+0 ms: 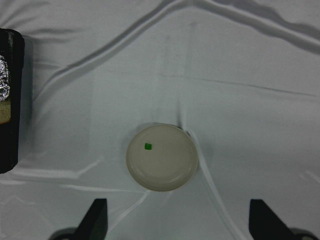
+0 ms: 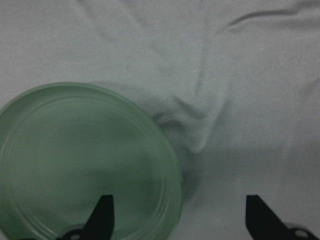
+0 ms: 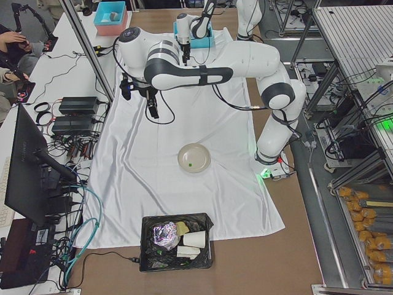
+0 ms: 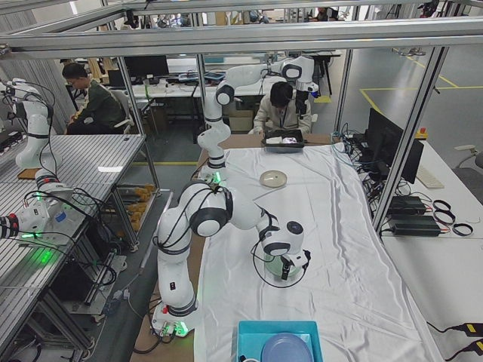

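A beige plate with a small green piece on it lies on the white cloth, below my raised left gripper, which stands open and empty. A green plate lies under my right gripper, also open, its fingertips over the plate's edge and the bare cloth. In the camera right view that plate is partly hidden by the right arm.
A black lined tray with foil and pale blocks stands at one end of the cloth. A blue bin with a blue plate stands at the other. The cloth between is mostly clear.
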